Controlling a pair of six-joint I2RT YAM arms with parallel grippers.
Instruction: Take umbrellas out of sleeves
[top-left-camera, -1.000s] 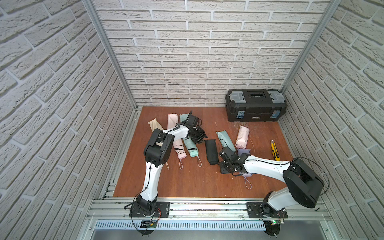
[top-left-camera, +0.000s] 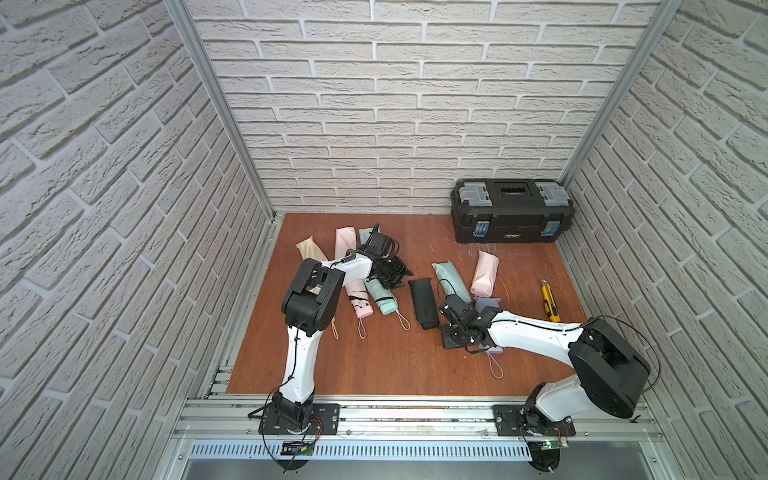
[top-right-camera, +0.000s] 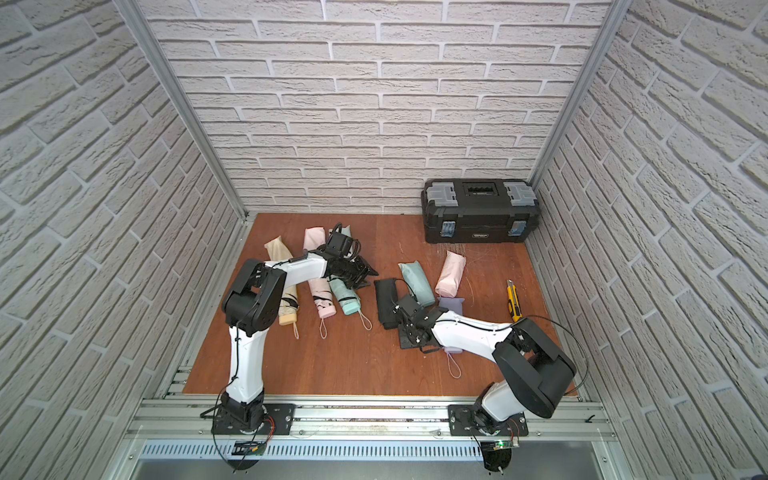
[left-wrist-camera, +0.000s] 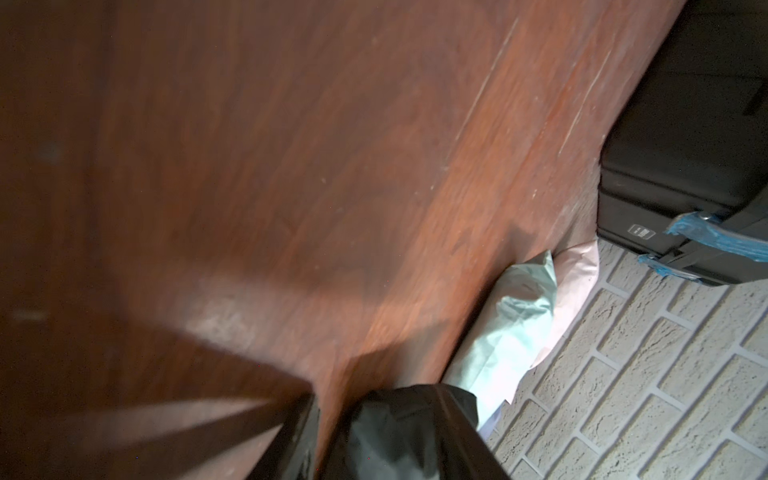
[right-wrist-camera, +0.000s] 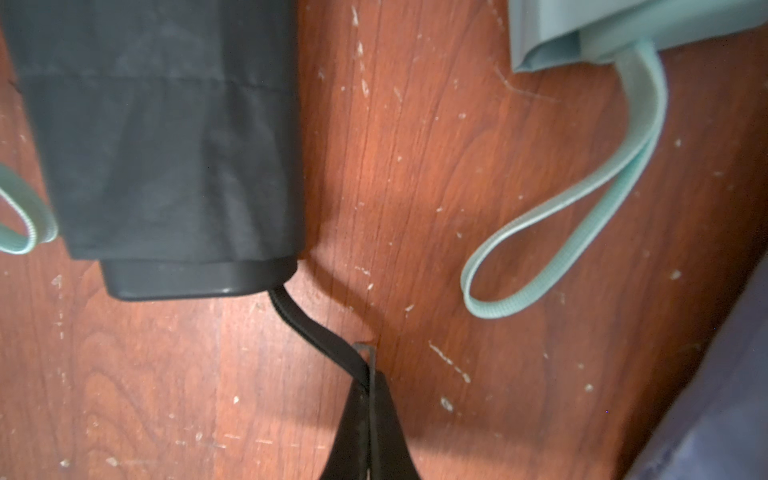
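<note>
A black sleeved umbrella (top-left-camera: 424, 301) lies mid-table. Its strap (right-wrist-camera: 312, 326) runs to my right gripper, whose fingers are shut on it. My left gripper stands open at the black umbrella's far end, black fabric (left-wrist-camera: 388, 424) between and beyond its fingers. To its left lie mint (top-left-camera: 382, 297), pink (top-left-camera: 358, 300) and cream (top-left-camera: 310, 248) umbrellas with wrist loops. A second mint umbrella (top-left-camera: 450, 280), a pink one (top-left-camera: 485, 273) and a lilac one (right-wrist-camera: 704, 400) lie to the right.
A black toolbox (top-left-camera: 512, 216) stands at the back right. A yellow utility knife (top-left-camera: 549, 301) lies near the right edge. Bare wood is free at the back middle and along the front.
My left arm has shifted slightly left, with a small change at its gripper. The right arm and the umbrellas look nearly still.
</note>
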